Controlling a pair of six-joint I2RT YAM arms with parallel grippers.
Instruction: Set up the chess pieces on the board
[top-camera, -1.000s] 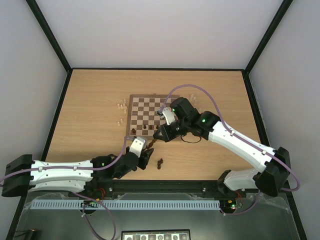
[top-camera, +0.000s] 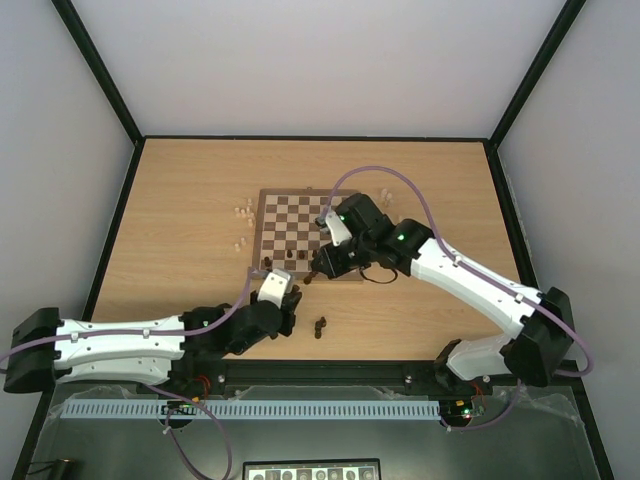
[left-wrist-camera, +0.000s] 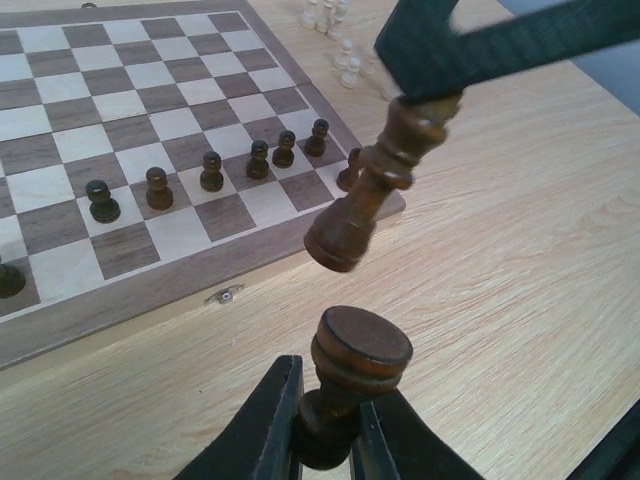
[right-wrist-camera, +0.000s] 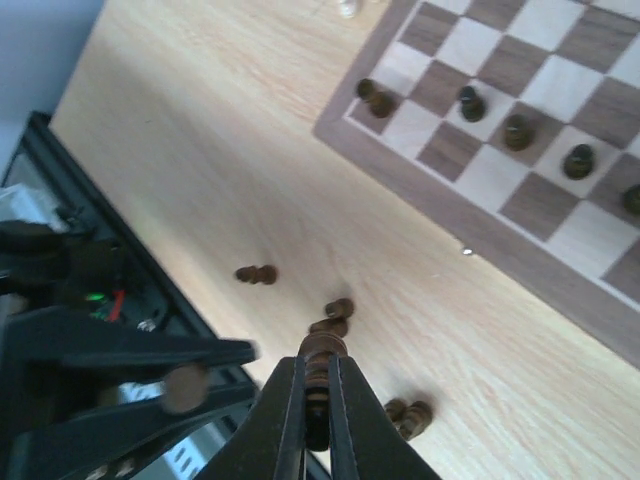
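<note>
The checkered chessboard (top-camera: 292, 222) lies mid-table, with several dark pieces (left-wrist-camera: 212, 172) upright near its closest edge. In the left wrist view my left gripper is shut on a dark chess piece (left-wrist-camera: 360, 340), its flat round base tipped up. Above it, apart from it, a second dark piece (left-wrist-camera: 385, 175) hangs tilted from my right gripper. The right wrist view shows that right gripper shut on this piece (right-wrist-camera: 321, 350), while the left gripper's fingers (right-wrist-camera: 150, 350) reach in from the left, round their own piece. Both grippers hover off the board's near edge.
Several loose dark pieces (right-wrist-camera: 257, 274) lie on the table in front of the board. Pale pieces (top-camera: 244, 212) are grouped left of the board and more pale pieces (top-camera: 386, 196) to its right. The far table is clear.
The two grippers have moved slightly apart: the left one a little up, the right one slightly right. The dark piece at the right gripper's tips now shows apart from the left gripper.
</note>
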